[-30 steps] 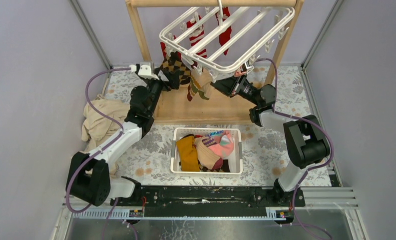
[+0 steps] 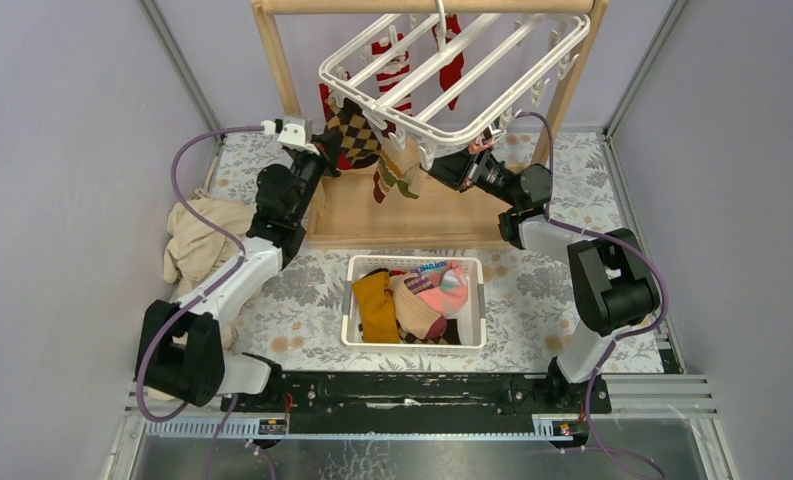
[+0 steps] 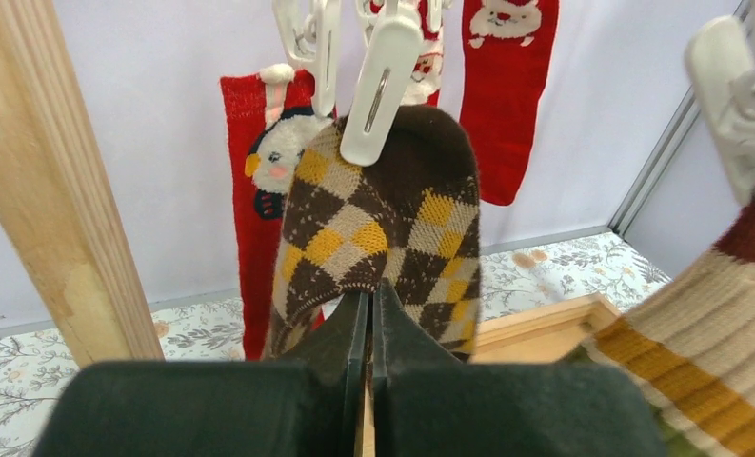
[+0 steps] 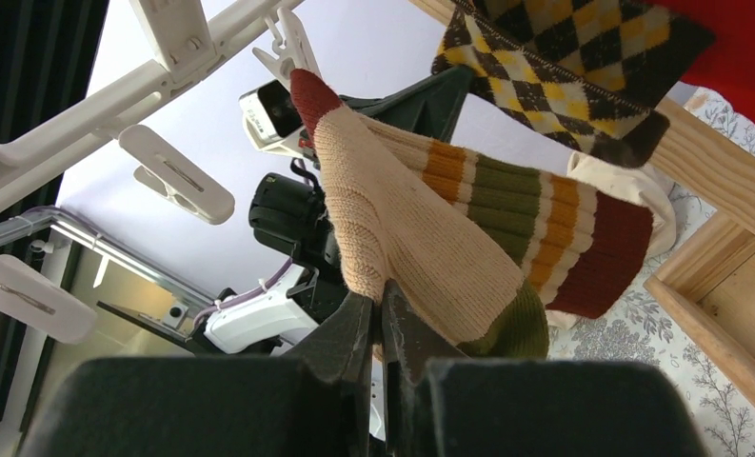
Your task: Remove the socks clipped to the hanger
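Observation:
A white clip hanger (image 2: 442, 90) holds hanging socks. The brown-yellow argyle sock (image 3: 430, 238) hangs under a clip (image 3: 381, 86), directly ahead of my left gripper, whose fingers are shut at its folded lower edge; whether they pinch the knit is unclear. My right gripper is shut on the beige striped sock (image 4: 430, 248), whose red top is up by a clip (image 4: 292, 48). Red socks (image 3: 502, 114) with animal and Santa designs hang behind.
A white basket (image 2: 478, 320) of loose socks sits at the front centre. A wooden frame (image 2: 272, 55) with a base surrounds the hanger. Beige cloth (image 2: 207, 230) lies left, beside my left arm.
My left arm and gripper have shifted slightly at the argyle sock, which hangs a little differently. My right arm stays where it was.

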